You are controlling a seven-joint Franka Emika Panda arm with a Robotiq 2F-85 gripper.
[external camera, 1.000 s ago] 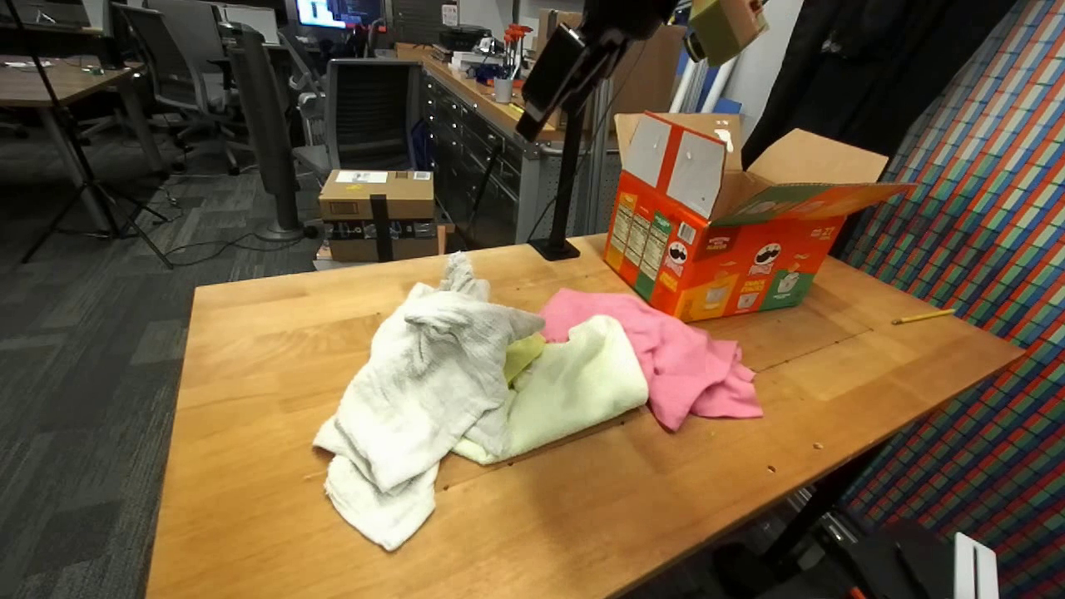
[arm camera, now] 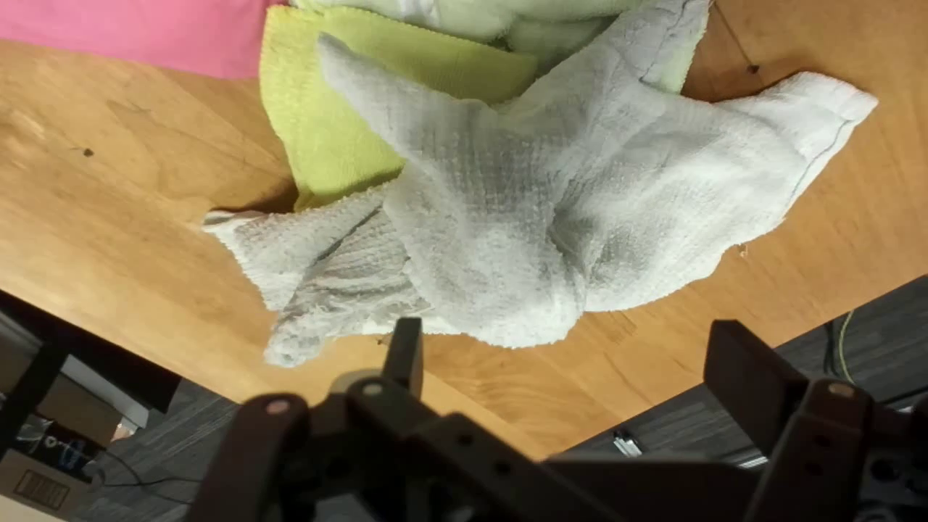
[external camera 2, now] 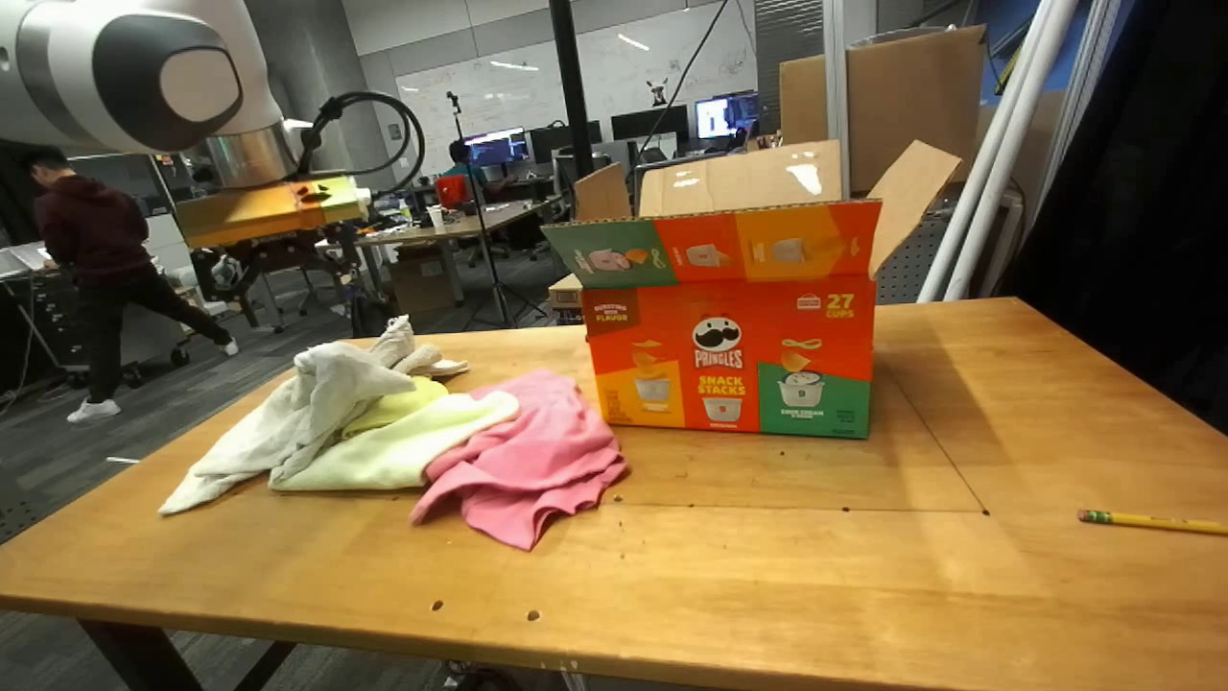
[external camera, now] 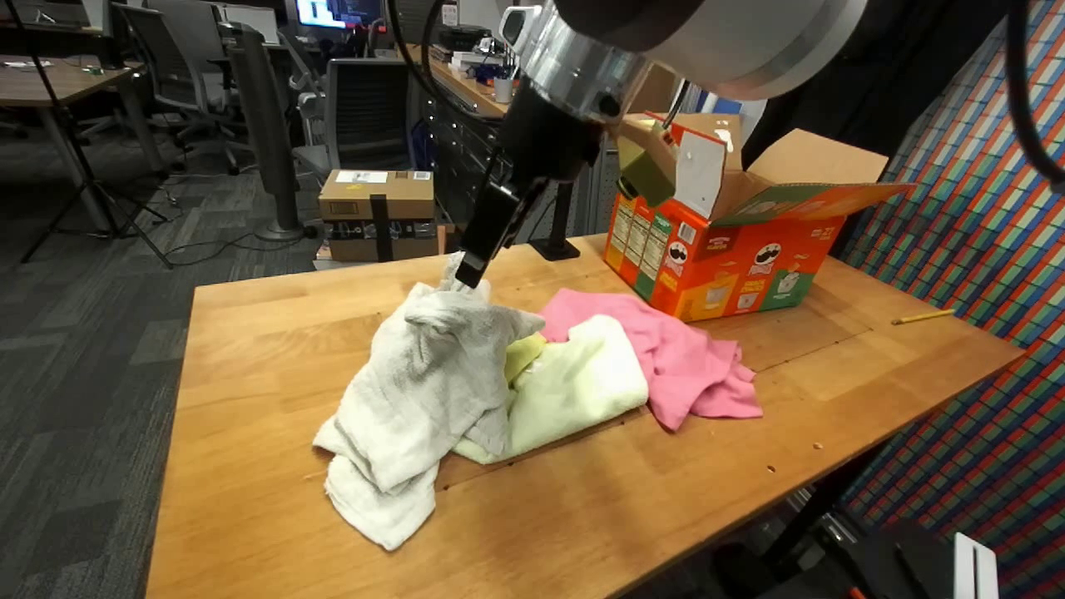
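Observation:
My gripper is open, its two black fingers wide apart with nothing between them. In exterior view 1 its dark finger [external camera: 489,225] overlaps the top of the grey-white towel [external camera: 429,359]; in exterior view 2 the gripper hangs above the cloths. The towel lies crumpled in a peaked heap, partly over a pale green cloth [external camera: 584,379] and a yellow cloth [arm camera: 339,130]. Beside them a pink cloth [external camera 2: 541,461] is spread on the table. In the wrist view the towel [arm camera: 487,226] lies mostly ahead of the fingertips.
An open orange Pringles box [external camera 2: 725,334] with raised flaps stands behind the pink cloth. A pencil [external camera 2: 1151,523] lies at the table's far side from the towels. Bare wooden table [external camera 2: 748,576] stretches along the front. A dark post [external camera: 565,215] rises at an edge.
My arm has come down and over toward the cloths, from higher up near the box to above the grey-white towel. The cloths and the box have not moved.

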